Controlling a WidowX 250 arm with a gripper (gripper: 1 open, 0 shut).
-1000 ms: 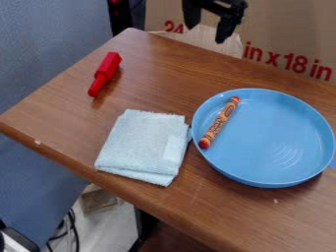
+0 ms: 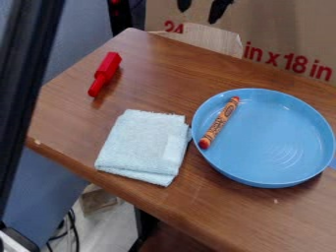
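A red rolling-pin-like object (image 2: 105, 73) lies at the left of the wooden table (image 2: 157, 69). A folded pale blue cloth (image 2: 140, 147) lies in the middle. An orange crayon-like stick (image 2: 219, 122) rests on a blue plate (image 2: 276, 148) at the right. My gripper (image 2: 202, 10) shows only as two dark finger tips at the top edge, above the back of the table, mostly out of frame.
A cardboard sheet (image 2: 289, 39) stands behind the table. The table's back and its front right are clear. Cables hang beside the table's front left edge.
My gripper has risen, so that less of it shows at the top edge. The objects on the table have not moved.
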